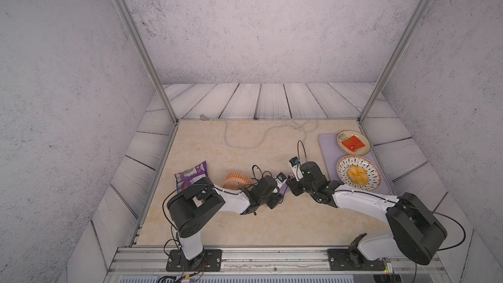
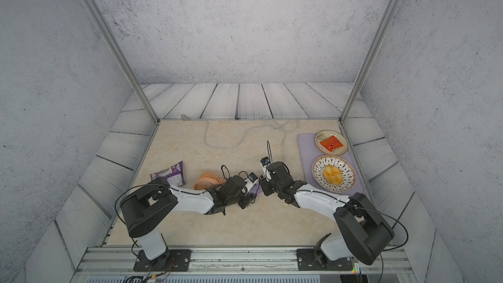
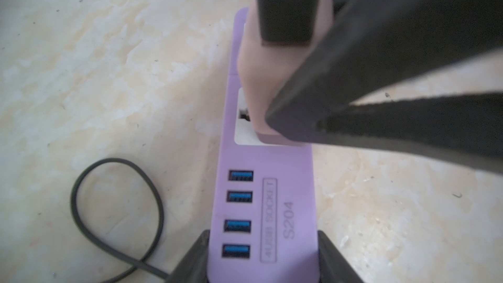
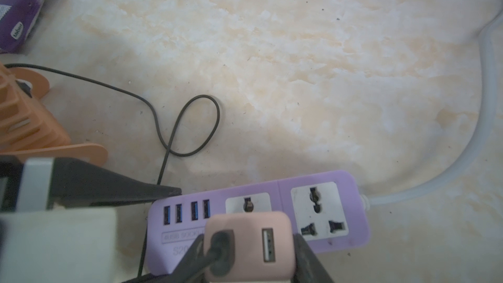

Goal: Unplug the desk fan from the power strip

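The lilac power strip (image 3: 264,215) lies on the table, and my left gripper is shut across its USB end, one finger on each side. A pink adapter plug (image 4: 249,230) with a dark cable is between the fingers of my right gripper, which is shut on it. In the left wrist view the pink plug (image 3: 277,83) stands over the strip's white socket plate (image 3: 249,135); whether its prongs are in the socket cannot be seen. The far socket (image 4: 319,209) is empty. The orange desk fan (image 4: 31,115) lies left of the strip.
A thin black cable (image 4: 183,154) loops behind the strip, and its thick white cord (image 4: 479,141) curves away right. A purple snack bag lies left. A lilac tray (image 1: 329,152) with two dishes stands right. The front table area is clear.
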